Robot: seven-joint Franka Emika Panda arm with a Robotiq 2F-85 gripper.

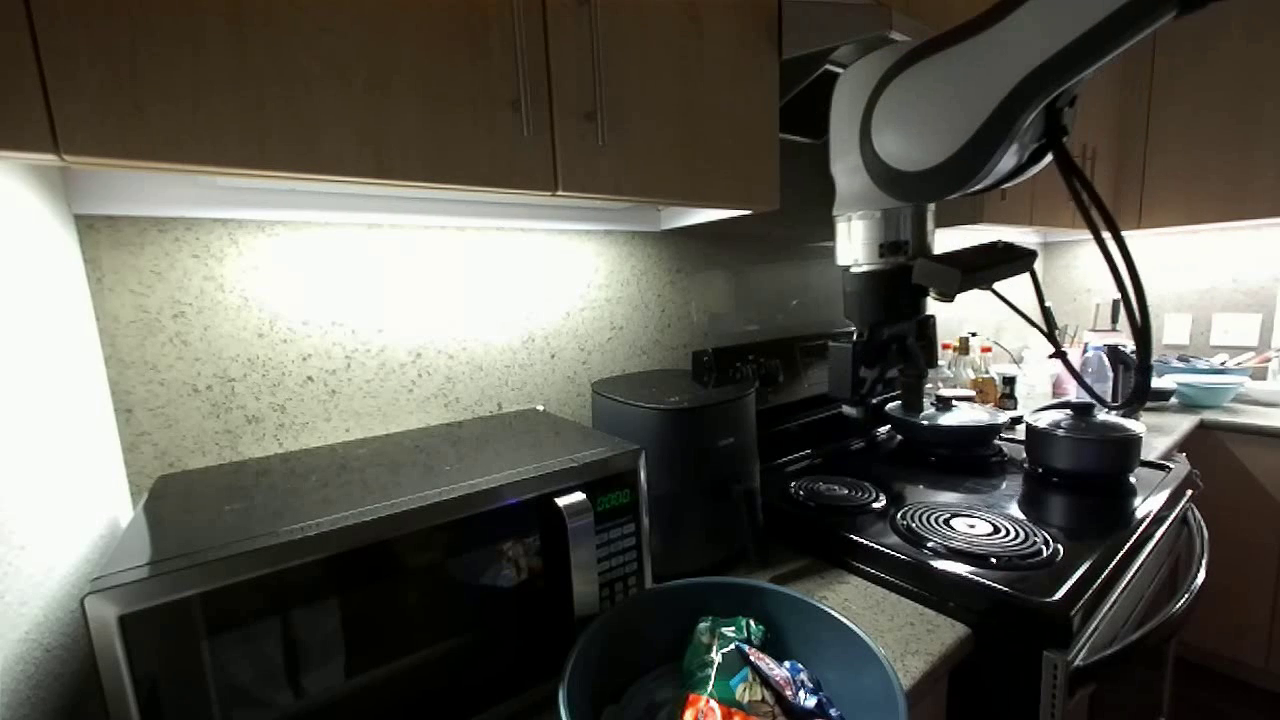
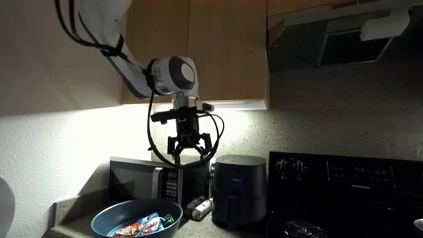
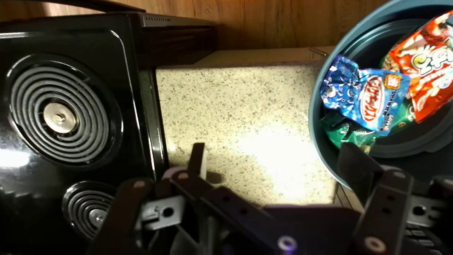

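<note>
High above the counter hangs my gripper (image 2: pixel 190 159), pointing down. Its two fingers (image 3: pixel 197 158) stand wide apart with bare counter visible between them, so it is open and empty. A blue-grey round basin (image 2: pixel 99 226) sits at the counter's left part, below and to the left of the gripper in exterior view 2. Inside it lie a blue snack bag (image 3: pixel 376 100), a red snack bag (image 3: pixel 434 63) and a green bag (image 3: pixel 354 135), partly covered by the blue one. In the wrist view, one finger overlaps the basin's rim.
A black stove (image 1: pixel 864 534) with coil burners adjoins the counter; a lidded pan (image 1: pixel 948 426) and a pot (image 1: pixel 1083 442) stand on it. Near the basin are a microwave (image 1: pixel 360 540), an air fryer (image 2: pixel 239 190) and a white bottle (image 2: pixel 202 209). Speckled counter (image 3: pixel 229 106) lies clear between stove and basin.
</note>
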